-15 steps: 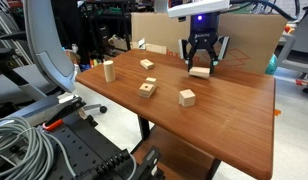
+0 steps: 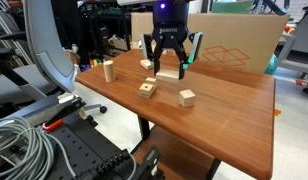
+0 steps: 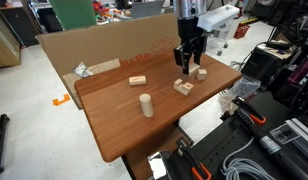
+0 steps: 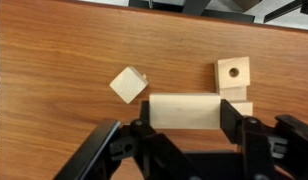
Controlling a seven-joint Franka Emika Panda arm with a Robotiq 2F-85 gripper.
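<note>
My gripper (image 2: 168, 68) is shut on a pale wooden block (image 4: 185, 110). In the wrist view the block spans the space between the dark fingers, its long side across the picture. It hangs above the brown table (image 2: 232, 115), between a small cube (image 2: 187, 98) and a low group of pale blocks (image 2: 147, 88). From above, the cube (image 4: 128, 84) lies left of the held block, and the group, with a holed block (image 4: 233, 72), lies to its right. Exterior view 2 shows my gripper (image 3: 183, 66) beyond the group of blocks (image 3: 184, 87).
An upright pale cylinder (image 3: 146, 104) stands apart near one table side. Another flat block (image 3: 137, 79) lies by itself. A cardboard panel (image 2: 229, 42) rises behind the table. The table's right side in exterior view 1 is clear.
In exterior view 1 the gripper has carried the held block left and toward the camera, from the table's back right to over the middle. The other blocks have stayed put.
</note>
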